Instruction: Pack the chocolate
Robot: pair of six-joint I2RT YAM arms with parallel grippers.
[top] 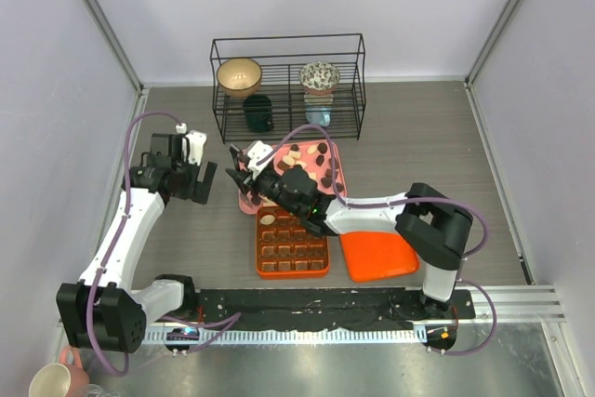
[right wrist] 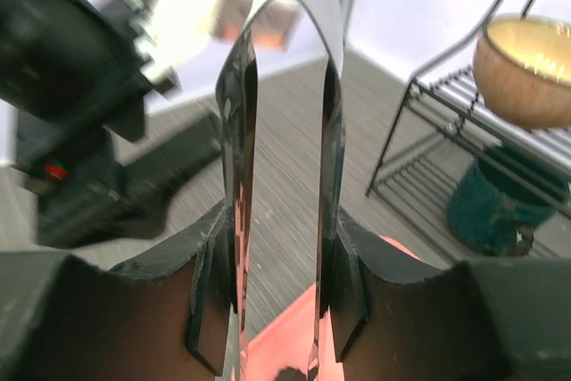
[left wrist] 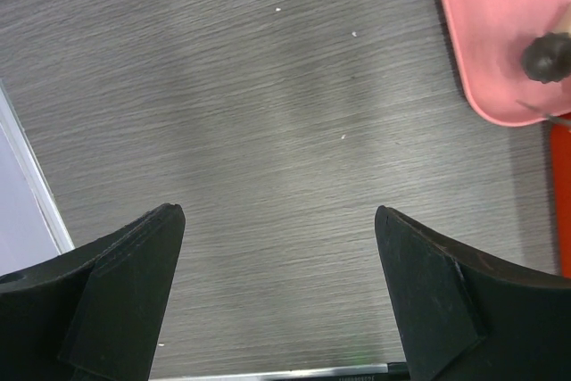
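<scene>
An orange box [top: 293, 273] with compartments lies mid-table in the top view. One round light chocolate [top: 268, 219] sits in its back-left compartment. Behind it, partly covered by my right arm, is the pink tray [top: 337, 157] of assorted chocolates. Metal tongs [right wrist: 331, 122] stand between the fingers of my right gripper, which holds them over the tray's left side; their two arms are apart, and no chocolate is held between them. My left gripper is open over bare table left of the tray, nothing between its fingers.
An orange lid [top: 379, 258] lies right of the box. A black wire rack [top: 288, 36] with bowls and cups stands behind the tray. Bare table extends on the right. In the right wrist view, the left arm [right wrist: 80, 86] looms close to the tongs.
</scene>
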